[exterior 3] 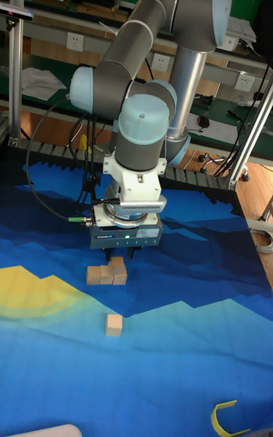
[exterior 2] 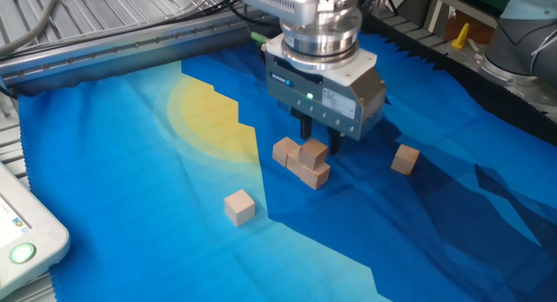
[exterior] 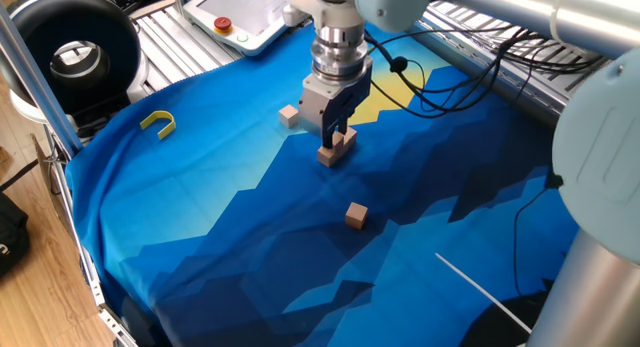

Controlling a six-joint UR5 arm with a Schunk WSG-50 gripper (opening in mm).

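Note:
In exterior view 2, my gripper [exterior 2: 320, 144] points down just over a small cluster of wooden cubes. Its two dark fingers stand apart, and the gripper looks open. The upper cube [exterior 2: 313, 154] rests on the lower cubes [exterior 2: 315, 176], close by the fingertips. Beside it, another cube [exterior 2: 285, 151] belongs to the bottom row. From exterior view 3, the raised cube [exterior 3: 118, 266] sits toward the right of that row, with a small gap to the right finger [exterior 3: 133, 253]. The fingers partly hide the stack in exterior view 1.
One loose cube [exterior 2: 240, 207] lies on the light blue cloth, another cube [exterior 2: 405, 160] on the dark part. A yellow curved piece [exterior: 158, 123] and a thin white stick [exterior: 482, 290] lie farther off. Cables [exterior: 470, 87] run behind the arm. The cloth's front is clear.

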